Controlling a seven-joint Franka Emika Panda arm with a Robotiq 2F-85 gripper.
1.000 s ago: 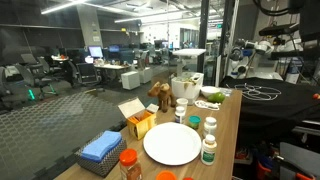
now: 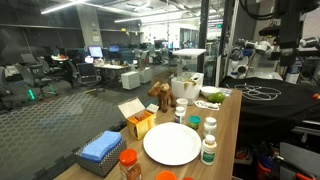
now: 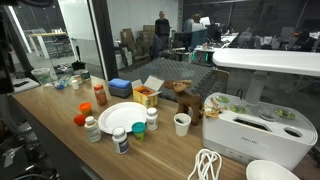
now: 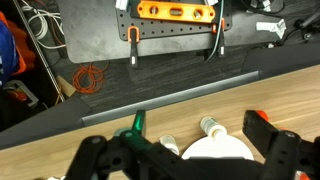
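My gripper stands open above the front edge of the table, with nothing between its fingers. In the first exterior view part of the dark arm hangs at the upper right, high above the tabletop. A white plate (image 2: 172,144) lies flat on the wooden table. Beside it stand a white-capped bottle (image 2: 208,150), another white bottle (image 2: 210,127) and a green jar (image 3: 139,131). An orange-red bottle (image 2: 130,165) is at the plate's other side. A white mug (image 3: 182,124) stands before a brown toy animal (image 3: 188,99). Two bottle tops show below the gripper in the wrist view.
An open orange-and-white box (image 2: 138,118) and a blue box (image 2: 100,147) line the table's back edge. A white planter (image 3: 258,135) and a white cable (image 3: 206,164) occupy the far end. A metal platform (image 4: 90,40) lies beyond the dark gap in the wrist view.
More of the arm has come into the upper right of the first exterior view, and it hangs lower than before. The objects on the table have not moved.
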